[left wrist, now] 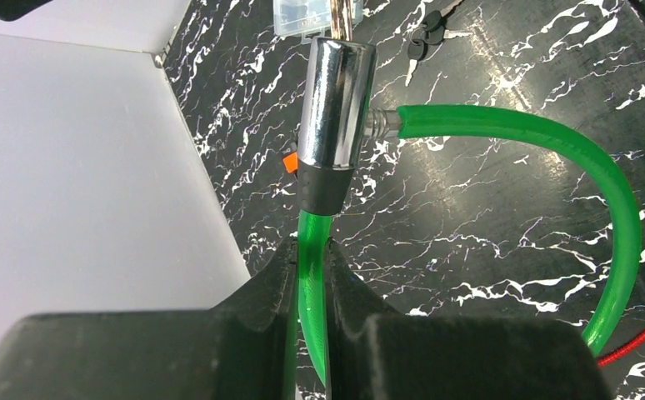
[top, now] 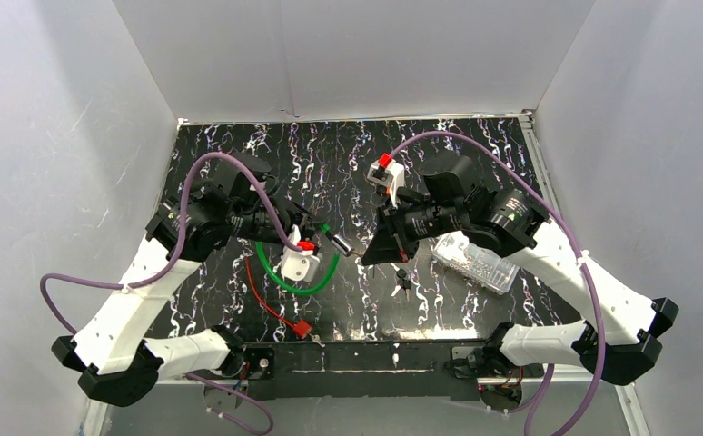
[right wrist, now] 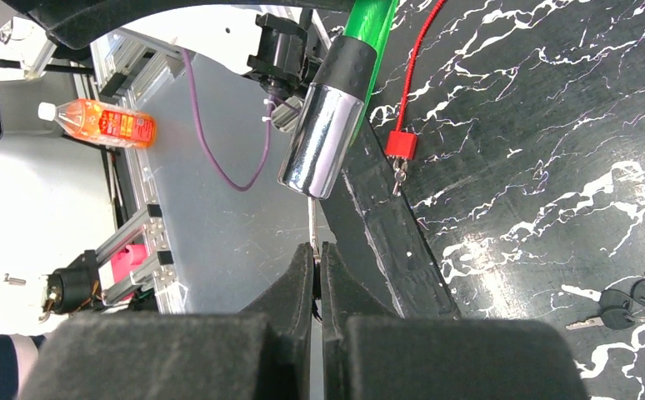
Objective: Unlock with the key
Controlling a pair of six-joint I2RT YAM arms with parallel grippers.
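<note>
In the left wrist view, the cable lock's chrome barrel [left wrist: 336, 104] has a black collar and a green cable [left wrist: 536, 123] looping back from its side. My left gripper is shut on the cable just behind the collar. At the barrel's other end, my right gripper is shut on a thin key [right wrist: 312, 218], whose blade runs to the barrel's end face [right wrist: 302, 185]. The key meets the barrel at an angle. Seen from the top, lock [top: 341, 244] and key hang between both grippers, above the table.
Spare keys [right wrist: 627, 307] on a ring lie on the dark marbled table. A red cable lock with a red body [top: 301, 329] rests at the front left. A clear plastic box [top: 475, 263] sits under the right arm. White walls enclose the sides and back.
</note>
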